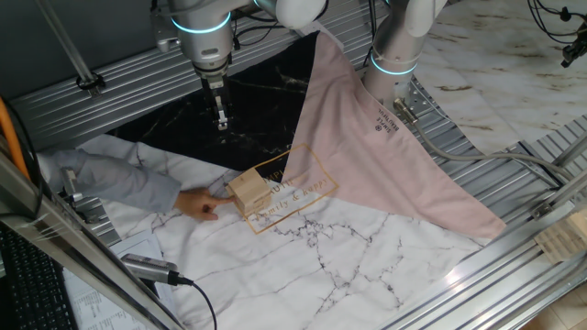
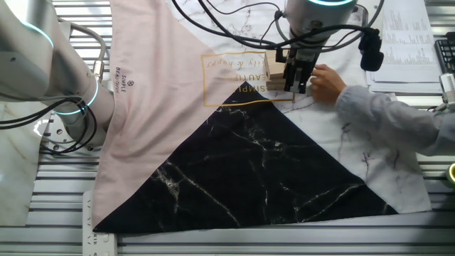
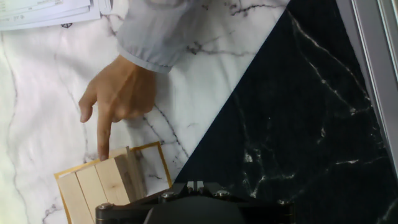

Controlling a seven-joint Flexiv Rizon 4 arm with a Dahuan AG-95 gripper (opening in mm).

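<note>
A stack of pale wooden blocks [image 1: 249,192] rests on the cloth, over one side of its gold-framed lettering. In the wrist view the blocks [image 3: 96,186] lie at the lower left, partly cut off by the frame's bottom. A person's hand [image 3: 121,93] has its index finger at the edge of the blocks. My gripper [image 1: 221,126] hangs above the black part of the cloth, apart from the blocks. Its fingertips [image 3: 191,185] look close together, with nothing visible between them, so it appears shut. From the opposite side, the gripper [image 2: 296,87] partly covers the blocks.
The pink, black and white marble-patterned cloth [image 1: 367,238] covers most of the table. My own arm's base [image 1: 393,69] stands beside the pink part. Papers [image 2: 409,43] and a keyboard lie beyond the person's arm [image 2: 387,114]. Much of the cloth is bare.
</note>
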